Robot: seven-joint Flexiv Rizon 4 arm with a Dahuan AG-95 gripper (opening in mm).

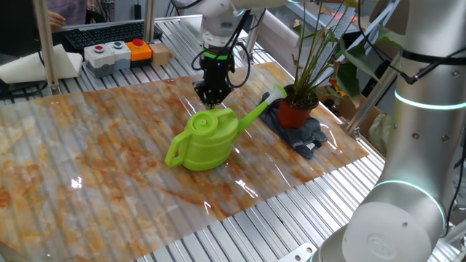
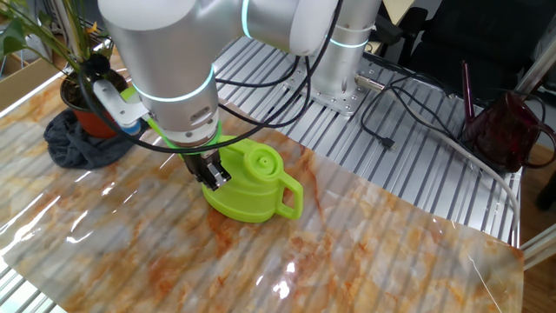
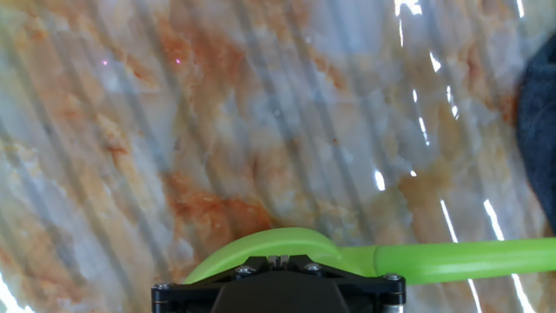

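A lime-green watering can (image 1: pixel 207 149) stands upright on the marbled sheet, its long spout (image 1: pixel 253 116) reaching toward a potted plant (image 1: pixel 294 113). My black gripper (image 1: pixel 212 104) points down at the can's far side, close against its upper edge. In the other exterior view, the gripper (image 2: pixel 217 180) is beside the can's body (image 2: pixel 241 196), away from its loop handle (image 2: pixel 293 196). The fingers look drawn together, with nothing seen between them. The wrist view shows part of the can (image 3: pixel 291 240) and its spout (image 3: pixel 469 259) behind the gripper; contact is hard to judge.
The plant's pot sits on a dark cloth (image 1: pixel 309 135). A button box (image 1: pixel 108 58) and keyboard (image 1: pixel 109 33) lie at the back left. Near my arm's base are cables and a dark red watering can (image 2: pixel 508 130). The marbled sheet (image 1: pixel 87 175) is otherwise clear.
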